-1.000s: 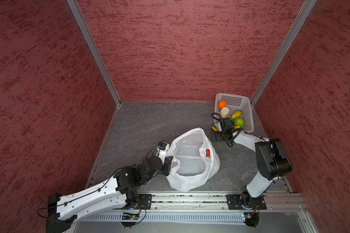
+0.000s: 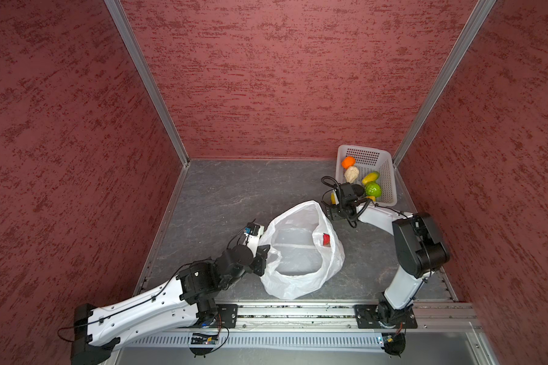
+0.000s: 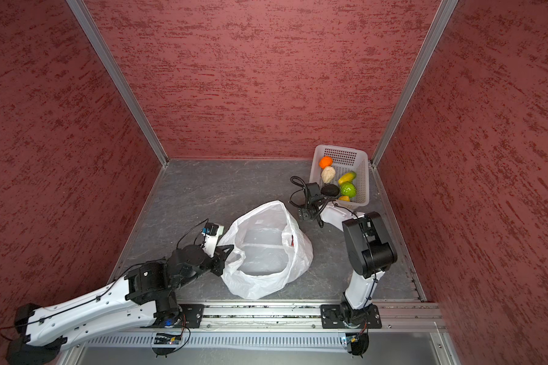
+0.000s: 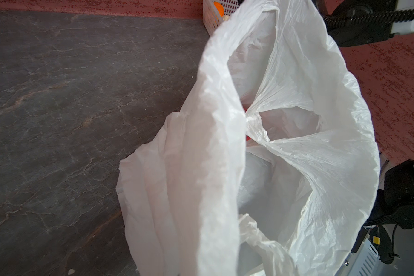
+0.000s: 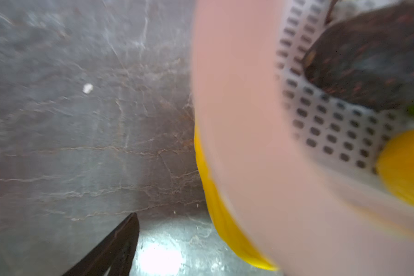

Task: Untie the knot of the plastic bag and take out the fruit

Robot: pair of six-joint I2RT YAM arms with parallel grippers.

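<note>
The white plastic bag (image 2: 298, 283) stands open in the middle foreground, a red item (image 2: 325, 239) showing at its right inside. My left gripper (image 2: 260, 252) is at the bag's left rim; its fingers are hidden in the left wrist view. My right gripper (image 2: 335, 210) is low at the near-left side of the fruit basket (image 3: 341, 151). In the right wrist view, a yellow fruit (image 5: 216, 202) lies outside the basket wall against it, and a dark finger (image 5: 115, 243) is off to its left.
The basket holds an orange (image 3: 325, 161), a pale item (image 3: 328, 174), a yellow fruit (image 3: 346, 177), a green fruit (image 3: 348, 189) and a dark avocado (image 5: 363, 55). The table's back left is clear.
My right gripper has moved left along the basket's near side and shifted slightly. The left arm and the bag look unchanged.
</note>
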